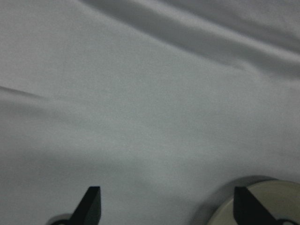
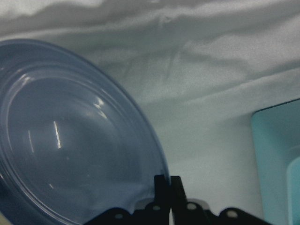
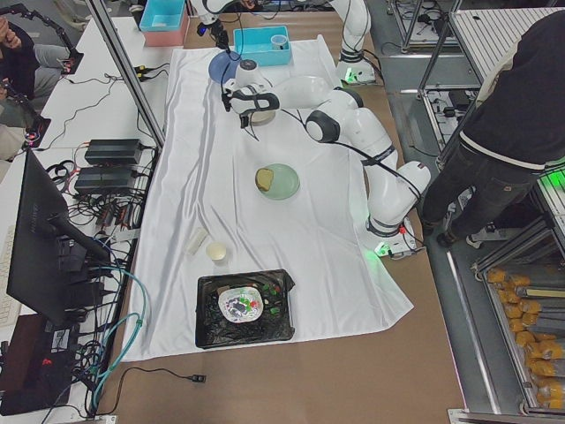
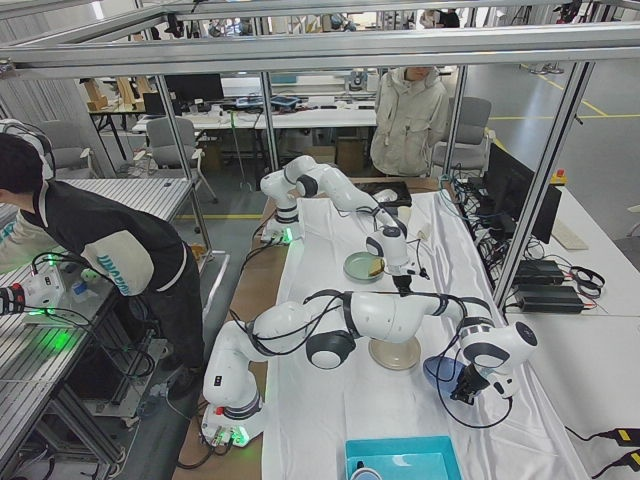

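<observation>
A blue plate [image 2: 70, 131] fills the left of the right wrist view, with my right gripper shut on its rim; the same plate [image 4: 436, 370] shows in the camera right view. My left gripper stands open above the white cloth, nothing between its fingers. A beige plate [image 1: 267, 199] lies at its lower right in that view, and in the camera right view [image 4: 394, 358]. A green plate [image 3: 282, 183] with a yellow piece [image 3: 263, 179] on it lies mid-table.
A turquoise bin [image 4: 395, 460] with a cup inside stands beside the right gripper. A black tray [image 3: 212, 322] with a white dish, a pale cup [image 3: 216, 252] and a pale flat item [image 3: 196, 241] are at the other end. A person stands beside the table.
</observation>
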